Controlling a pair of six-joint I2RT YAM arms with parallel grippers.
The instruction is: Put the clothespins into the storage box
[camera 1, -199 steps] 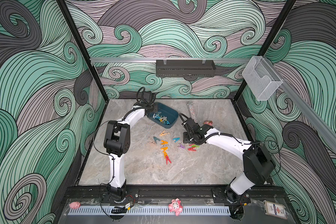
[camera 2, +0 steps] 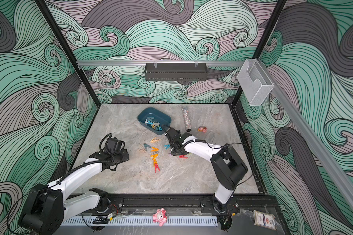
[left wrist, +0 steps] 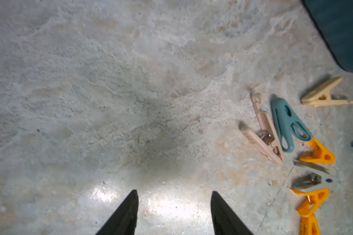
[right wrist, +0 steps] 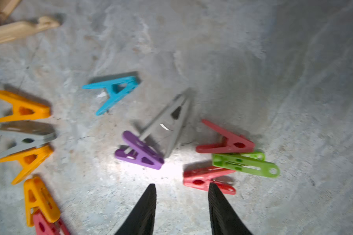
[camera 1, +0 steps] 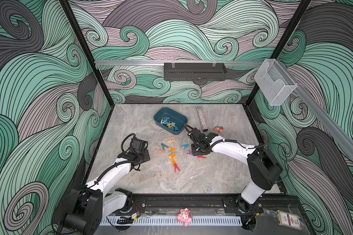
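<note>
The dark teal storage box [camera 1: 159,114] holds several clothespins at the back of the table. In the left wrist view, bare table lies between the parted fingers of my left gripper; pink [left wrist: 268,137], teal [left wrist: 288,125] and wooden [left wrist: 323,94] pins lie off to its right. My right gripper, fingers parted and empty, hangs above a right-hand cluster. There a purple pin [right wrist: 139,152] touches a grey one [right wrist: 178,129], and a green pin [right wrist: 251,164] lies against two red pins [right wrist: 227,143]. A blue pin [right wrist: 115,90] lies apart.
A line of orange, grey and red pins [camera 1: 173,157] runs down the table's middle. Behind the right arm are a bead-filled tube [camera 1: 201,118] and a small pink-and-gold item [camera 1: 218,129]. The table's front centre is clear.
My left arm has swung from over the box's left edge toward the front left. My right gripper has shifted slightly left and forward over the right-hand pins. The loose pins look unmoved.
</note>
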